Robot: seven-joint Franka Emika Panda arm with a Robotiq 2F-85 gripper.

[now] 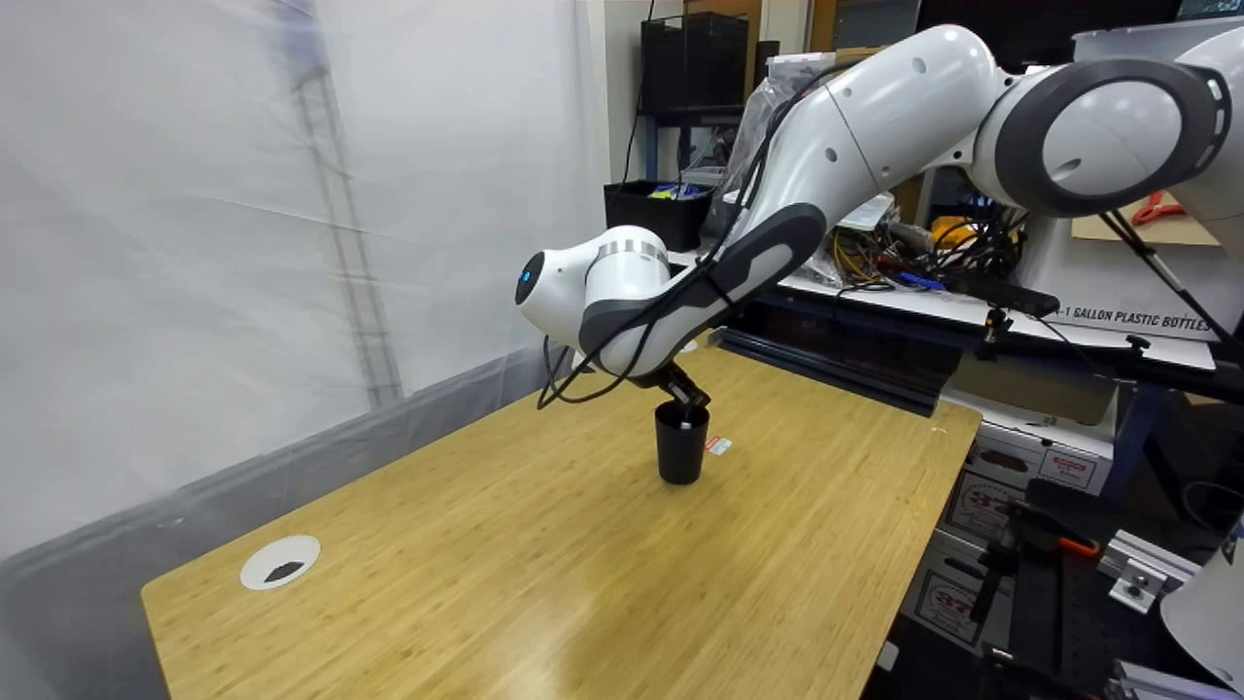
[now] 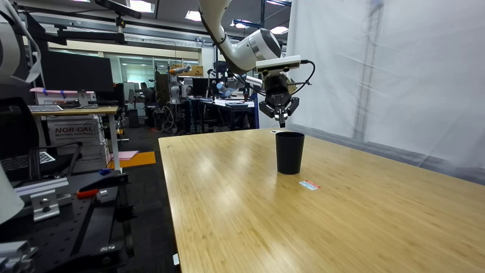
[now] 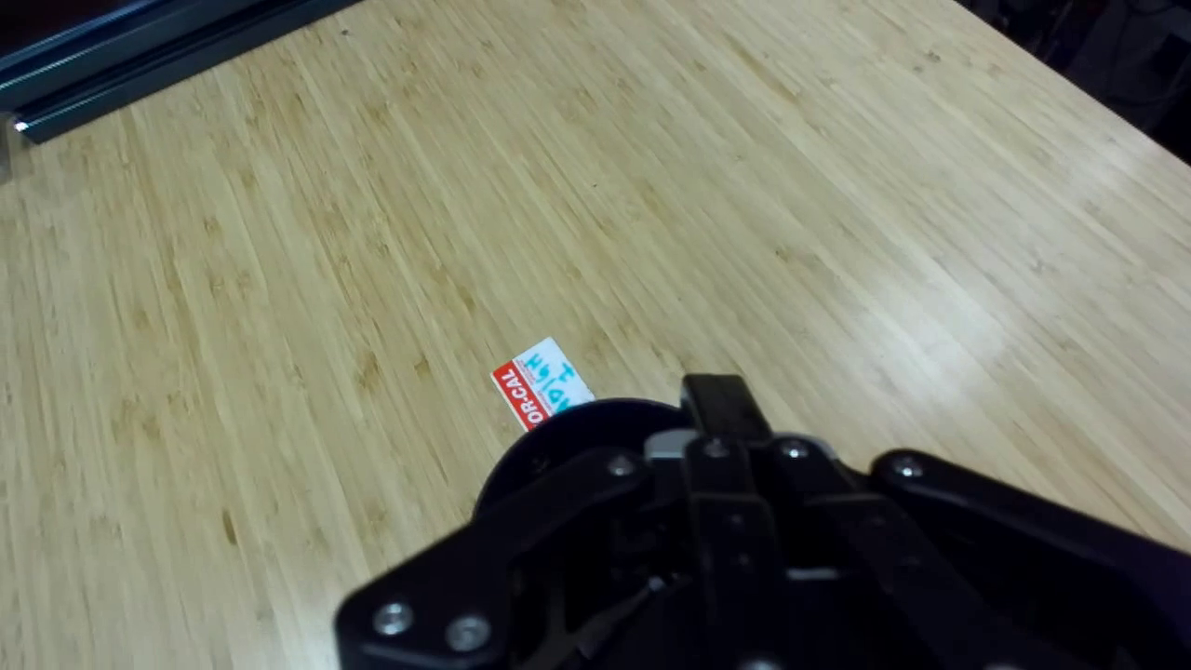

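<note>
A plain black cup [image 1: 678, 455] stands upright on the wooden table. Seen from the other side, the same cup [image 2: 289, 154] has the tip of my gripper [image 2: 282, 123] just above its rim, with the fingers drawn together. In the wrist view the gripper is shut, and no object shows between its fingers. It covers much of the cup, leaving only part of the dark rim [image 3: 581, 430] visible. The inside of the cup is mostly hidden, so its contents cannot be told.
A small red and white label [image 2: 310, 184] lies flat on the table beside the cup. A white disc with a dark patch [image 1: 280, 562] is at the table's near left corner in exterior view 1. A dark rail [image 1: 816, 371] runs along one edge. Most of the tabletop [image 1: 560, 560] is clear.
</note>
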